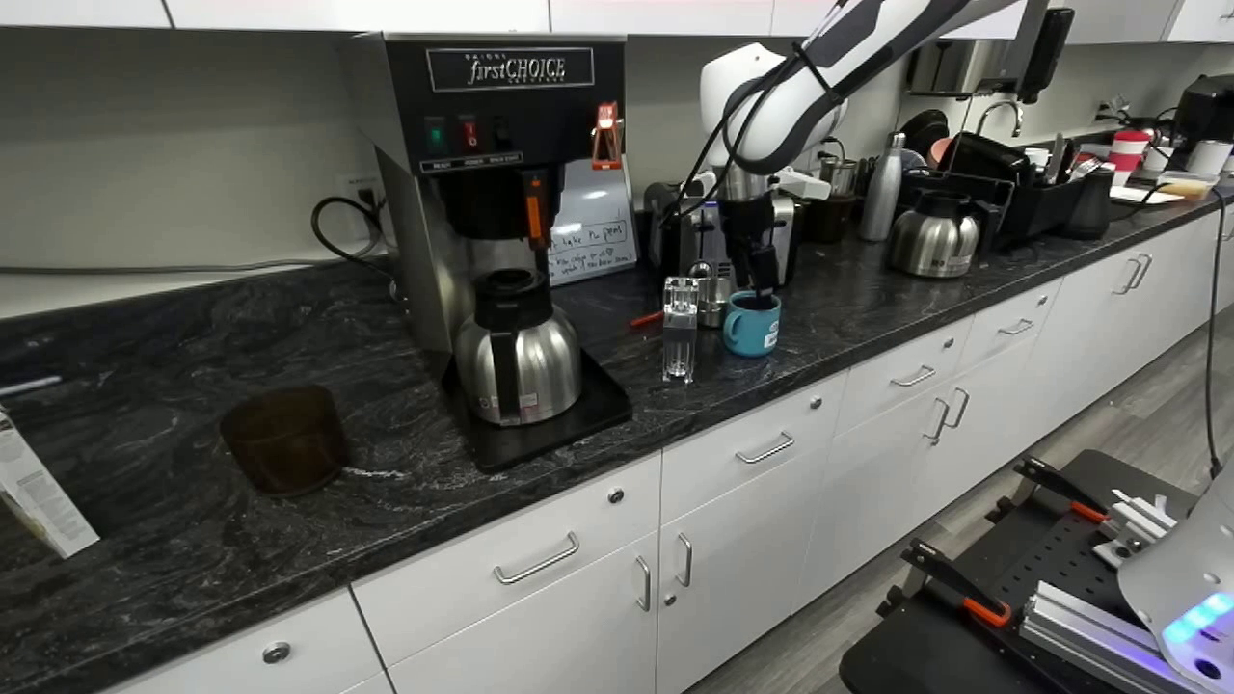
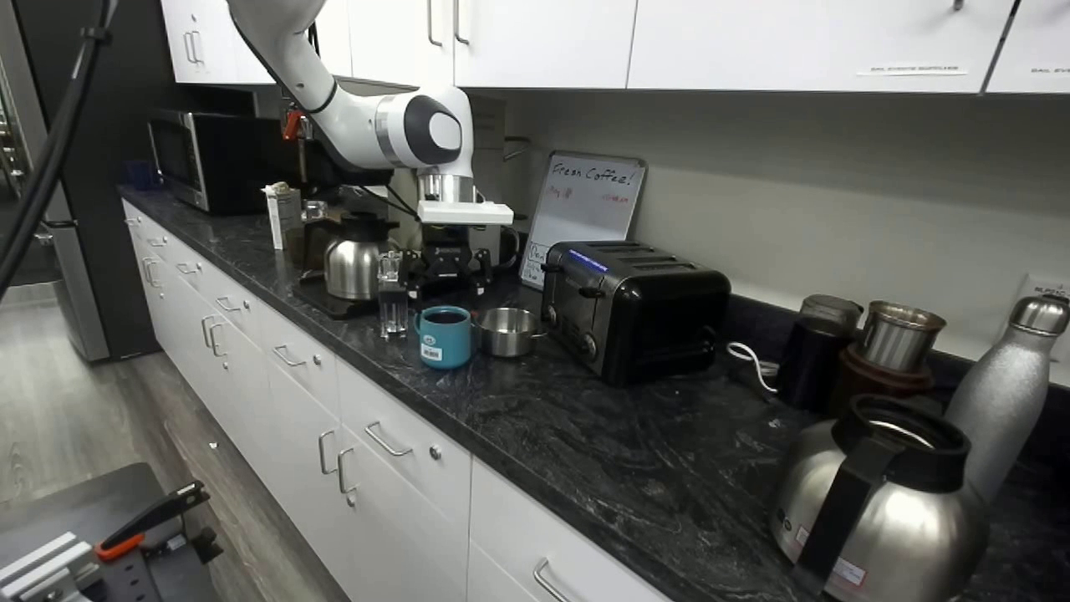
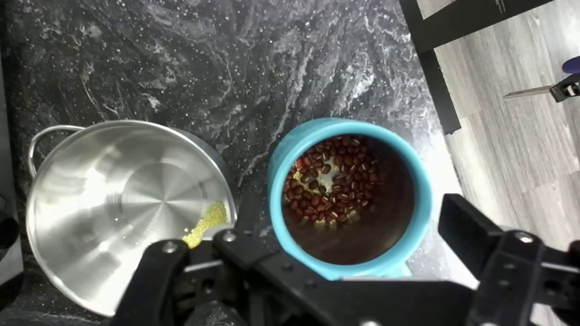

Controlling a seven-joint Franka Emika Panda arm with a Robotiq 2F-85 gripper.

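My gripper stands open above the counter, its two black fingers wide apart with nothing gripped. Below it in the wrist view is a teal mug [image 3: 282, 146], upright, with dark red beans and a few yellow bits at its bottom. Left of the mug sits a small steel pot [image 3: 130, 146] with a side handle and a patch of yellow grains near its lower right wall; part of its rim is hidden behind a finger. Exterior view 2 shows the gripper [image 2: 447, 284] behind and above the mug [image 2: 445, 348], with the pot [image 2: 507, 341] beside it.
A clear upright holder [image 2: 392, 306] stands close to the mug. The toaster [image 2: 642, 311] is behind the pot, and the coffee maker with its carafe [image 1: 526, 370] is to the left in exterior view 1. Counter's front edge runs close to the mug. Bare counter [image 2: 602, 471] lies before the toaster.
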